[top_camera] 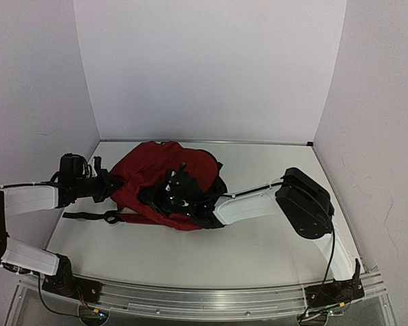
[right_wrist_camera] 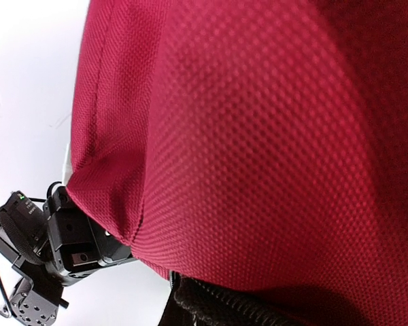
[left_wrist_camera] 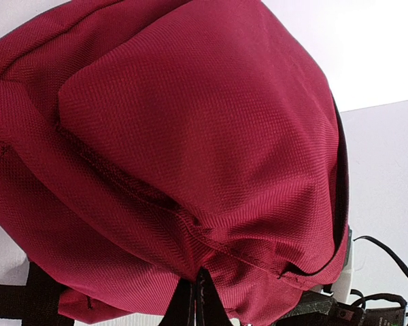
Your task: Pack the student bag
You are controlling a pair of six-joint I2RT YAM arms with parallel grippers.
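Note:
A red student bag (top_camera: 164,166) lies slumped on the left half of the table, with black straps and trim. At its left edge my left gripper (top_camera: 121,182) reaches in; in the left wrist view its fingertips (left_wrist_camera: 202,280) are together on the red cloth, where the creases meet. My right gripper (top_camera: 141,197) lies over the bag's front, pointing left. In the right wrist view a black zipper strip (right_wrist_camera: 224,303) crosses the fingers at the bottom edge and partly hides them, so their grip is unclear. The bag's inside is out of sight.
A black strap (top_camera: 85,216) stretches left from the bag over the table. The white table (top_camera: 279,251) is bare to the right and in front. Walls (top_camera: 211,68) close in the back and both sides. The right arm spans the table's middle.

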